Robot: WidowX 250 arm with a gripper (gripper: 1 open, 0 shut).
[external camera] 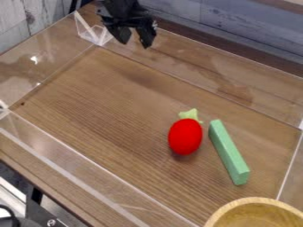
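The black gripper (126,32) is at the top of the view, over the back left of the wooden table (106,106); whether it is open or shut is too small to tell. Beside it on the left is a small clear object (92,30), partly behind it. A red oval object (185,136) lies right of center, with a small pale green piece (189,113) at its upper end. A long green bar (229,152) lies to its right.
A yellow bowl (254,207) sits at the bottom right corner, cut off by the frame. The middle and left of the table are clear. A wall runs along the back.
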